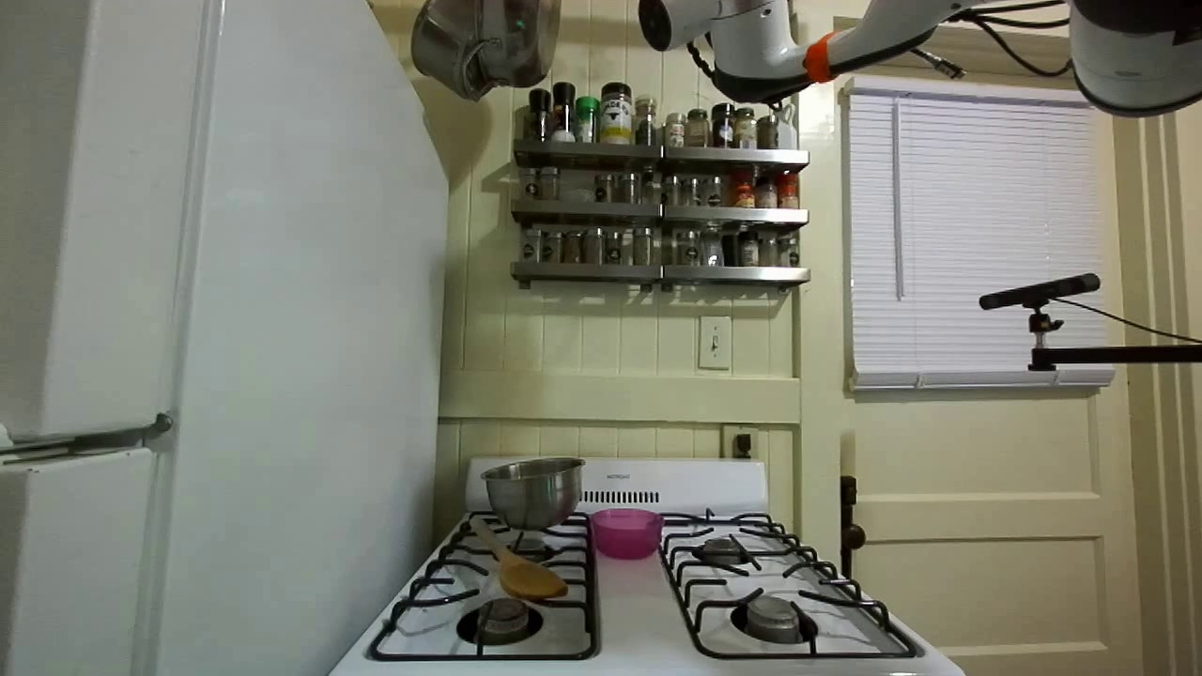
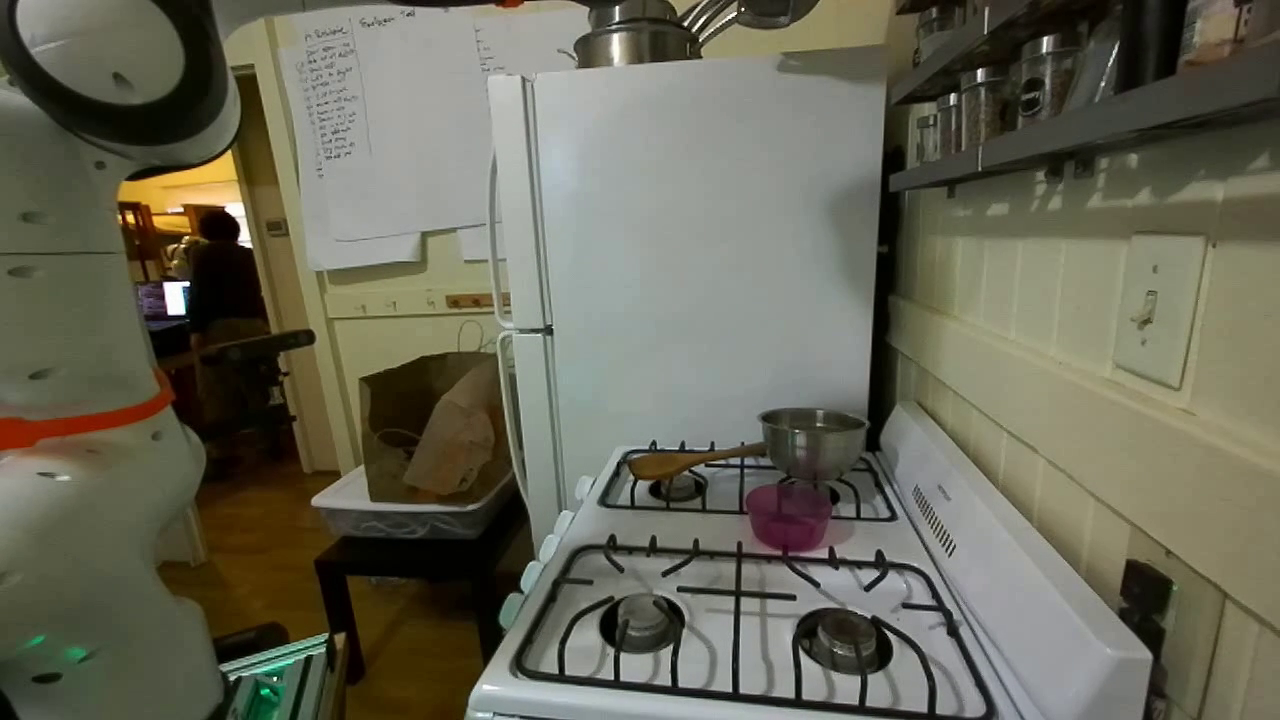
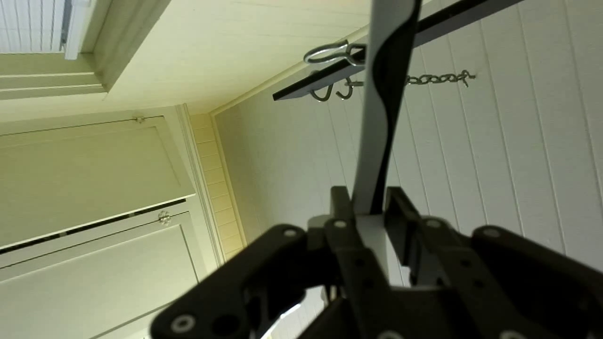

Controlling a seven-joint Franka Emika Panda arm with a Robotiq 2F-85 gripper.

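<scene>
My gripper is shut on a long, flat metal handle (image 3: 370, 124) with a dark wavy stripe, in the wrist view. The handle rises between the fingertips and leaves the top of the view, so its far end is hidden. A dark bar (image 3: 322, 79) with metal hooks (image 3: 333, 53) and a chain (image 3: 441, 78) appears behind it; whether the handle touches the bar, I cannot tell. Both exterior views leave the gripper outside the frame, though the arm (image 1: 766, 51) crosses the top in exterior view 1.
Below, the stove (image 1: 631, 631) carries a steel bowl (image 1: 534, 492), a pink bowl (image 1: 625, 531) and a wooden spoon (image 1: 530, 575). Spice shelves (image 1: 586, 212) line the wall. The fridge (image 2: 708, 252) has pots (image 2: 636, 42) on top. Stove grates nearer the second exterior camera are clear.
</scene>
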